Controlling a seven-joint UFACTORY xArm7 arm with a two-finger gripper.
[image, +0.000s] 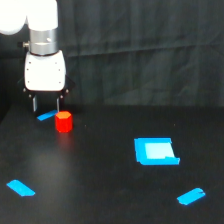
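My gripper (46, 103) hangs at the upper left, pointing down, its two dark fingers spread apart and nothing visible between them. A small bright red block (64, 122) stands on the black table just in front of the gripper and slightly to its right, looking apart from the fingers. Close behind the block, under the gripper in the view, lies a thin blue strip (45, 116). To the right is a blue-edged square (138, 150) with a pale centre; whether it is a shallow tray or a flat frame is hard to tell.
A blue flat piece (20, 188) lies at the front left and another (190, 196) at the front right. Dark curtain hangs behind the table. The black table's middle (100, 165) is bare.
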